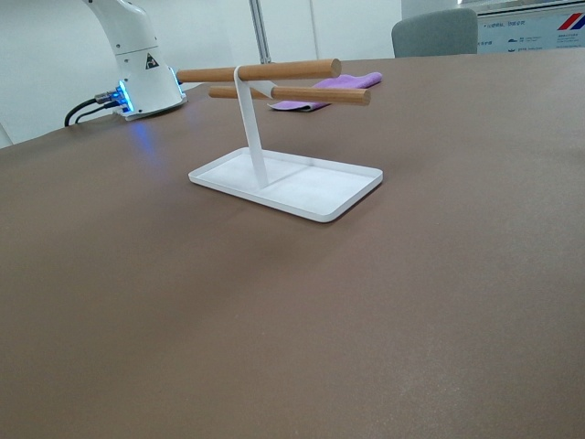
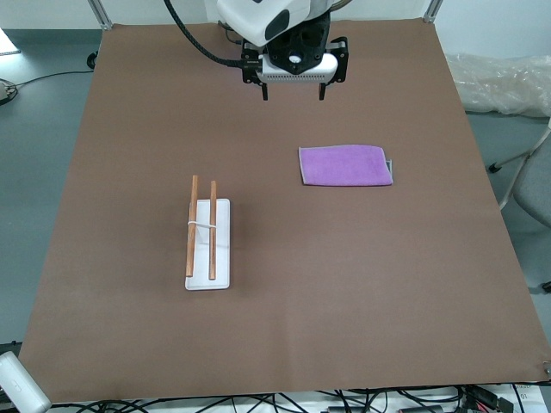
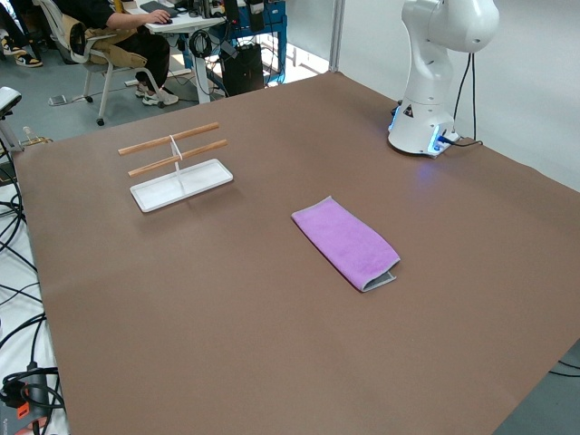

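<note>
My gripper (image 2: 294, 91) hangs over the back of the brown table at top centre in the left view, its two black fingers spread apart with nothing between them. A purple folded cloth (image 2: 344, 165) lies flat in front of it, slightly right. Left of the cloth and nearer the front stands a white tray (image 2: 220, 254) with a post holding two horizontal wooden bars (image 1: 303, 69). In the right view the cloth (image 3: 344, 240) shows a grey underside at one end, and the tray (image 3: 199, 178) sits toward the table's far left.
The rest of the brown tabletop (image 2: 362, 284) is clear. The white robot base (image 3: 419, 127) stands at the table's edge. Cables run along the front edge in the left view, and a grey chair (image 2: 534, 181) is beside the table at right.
</note>
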